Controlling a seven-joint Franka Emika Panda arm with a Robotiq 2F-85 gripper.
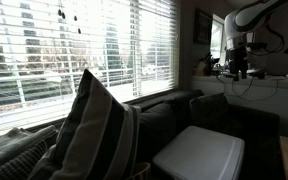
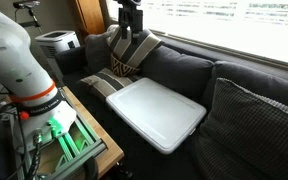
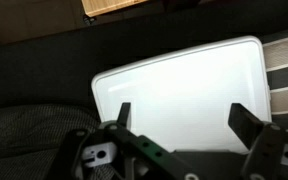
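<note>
A large white rectangular lid or board (image 3: 184,90) fills the middle of the wrist view, lying flat on the dark sofa. My gripper is above it, its two black fingers wide apart with nothing between them. In exterior view 2 the white board (image 2: 156,112) sits on the seat, and my gripper (image 2: 130,30) hangs high above and behind it. Exterior view 1 shows the gripper (image 1: 238,74) up at the right, well clear of the white board (image 1: 199,153).
Striped pillows (image 2: 106,82) lean at the sofa's left end. A dark grey cushion (image 2: 249,122) stands right of the board. A wooden table edge (image 2: 109,153) is beside the arm's base. Windows with blinds (image 1: 64,55) line the back. Above the sofa the air is free.
</note>
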